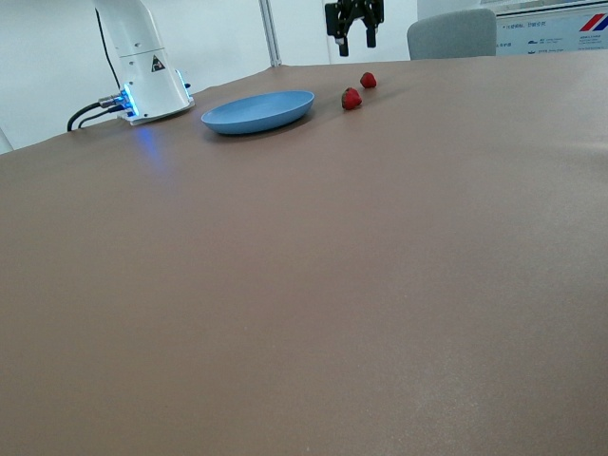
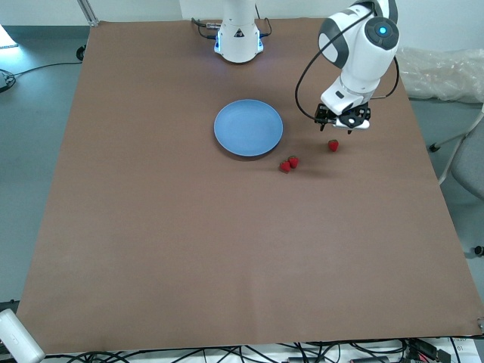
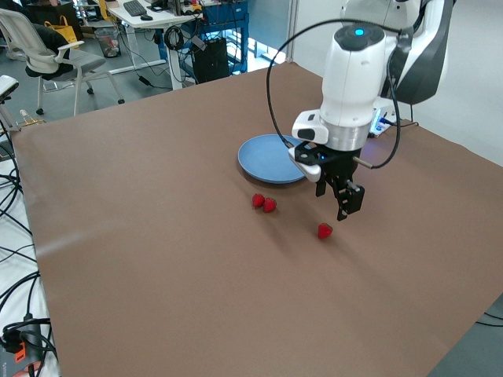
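My black gripper [image 2: 336, 127] hangs above the table at the upper right in the left view, just right of the blue plate [image 2: 248, 127], with nothing seen between its fingers. In the top view the gripper [image 1: 355, 46] points down with two fingers apart, above the strawberries. Two strawberries [image 2: 284, 166] lie together below right of the plate; a third strawberry [image 2: 333, 145] lies alone nearer the gripper. In the right view the gripper [image 3: 343, 206] is over the table, above and beside the lone strawberry [image 3: 324, 231]. The plate [image 3: 263, 161] is empty.
The brown table [image 2: 227, 249] is clear across its front and left. The white robot base [image 2: 238, 41] with cables stands at the back. A grey chair [image 2: 470, 159] stands beyond the right edge, cables along the front edge.
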